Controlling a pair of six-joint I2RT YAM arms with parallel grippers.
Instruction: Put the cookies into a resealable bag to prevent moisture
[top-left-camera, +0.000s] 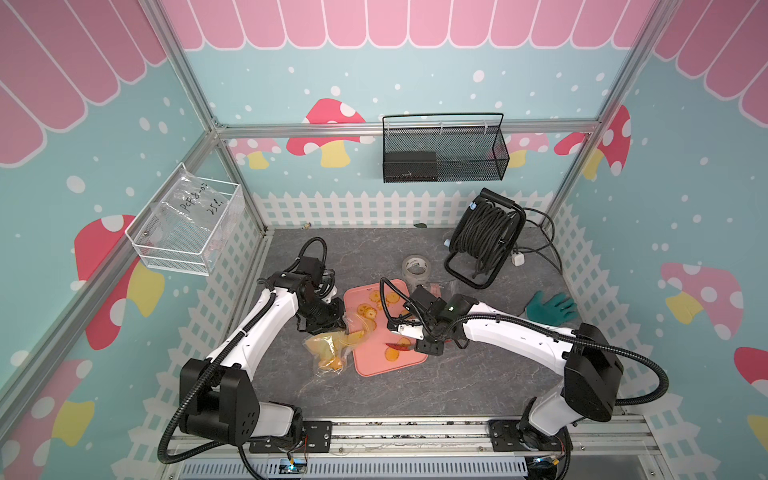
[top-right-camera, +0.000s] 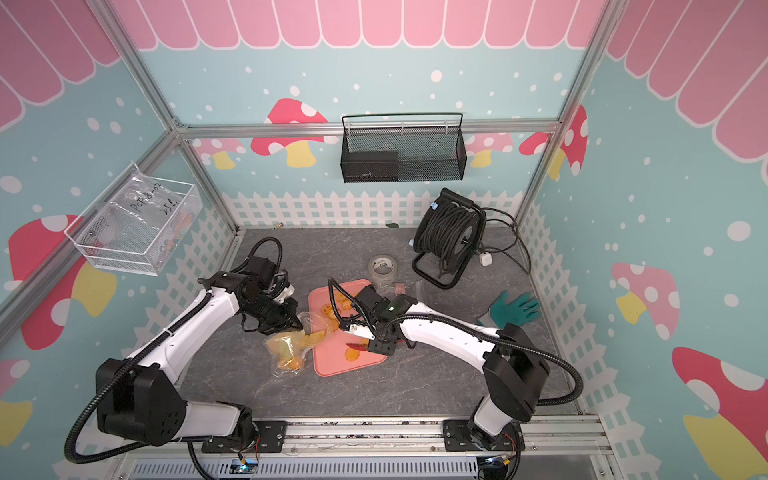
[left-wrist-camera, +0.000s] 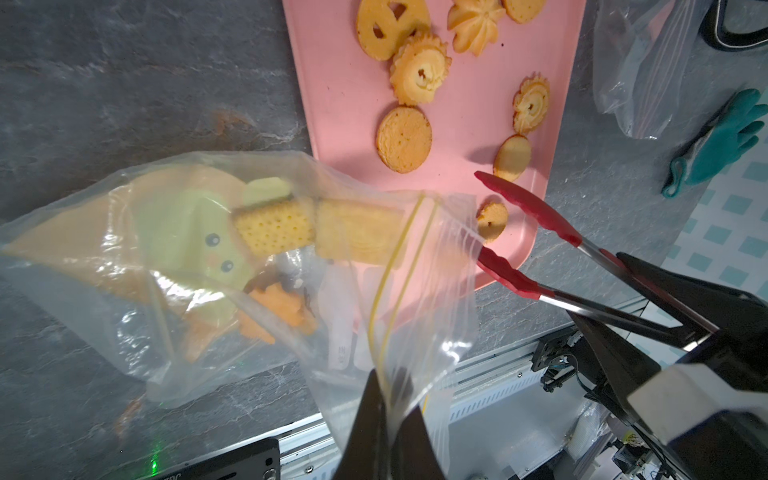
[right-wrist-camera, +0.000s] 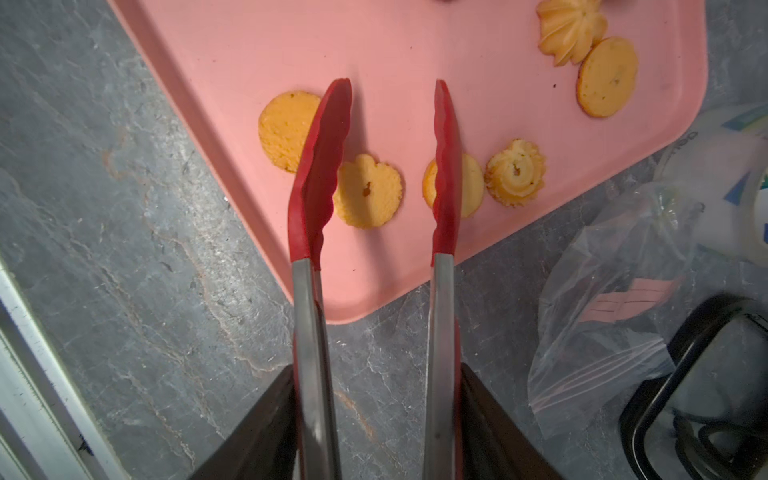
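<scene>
A clear resealable bag (left-wrist-camera: 200, 336) with a yellow-lined zip and several cookies inside lies on the left table, its mouth over the pink tray (left-wrist-camera: 448, 128). At that mouth my left gripper is shut, pinching the thin film. Red-tipped metal tongs extend from my right gripper, which stands open. The tongs' red tips (right-wrist-camera: 321, 160) are apart above the tray, with nothing gripped between them. Under and between them lie a flower-shaped cookie (right-wrist-camera: 368, 192) and a round cookie (right-wrist-camera: 285, 128); another round cookie (right-wrist-camera: 468, 188) is partly behind the right tip.
A second clear bag (right-wrist-camera: 608, 312) lies beside the tray's far right side, near a tape roll (top-left-camera: 416, 268). A black cable reel (top-left-camera: 486, 240) stands at the back right, and a green glove (top-left-camera: 550, 309) lies on the right. The front table strip is clear.
</scene>
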